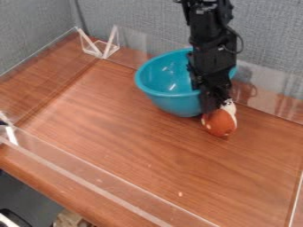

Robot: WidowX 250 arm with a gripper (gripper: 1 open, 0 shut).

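Note:
My black gripper (215, 101) reaches down from the top, in front of the right side of a turquoise bowl (162, 84). It is shut on the right side of the bowl's rim, next to an orange object with a white part (219, 125), which sits low beside the bowl at its front right. The fingertips are small and dark, so their exact hold on the rim is hard to make out. The arm hides part of the bowl's right side.
A clear plastic piece (99, 44) stands at the back left. The wooden table (130, 168) is clear in front and to the left, with clear panels along its edges. Grey walls stand behind.

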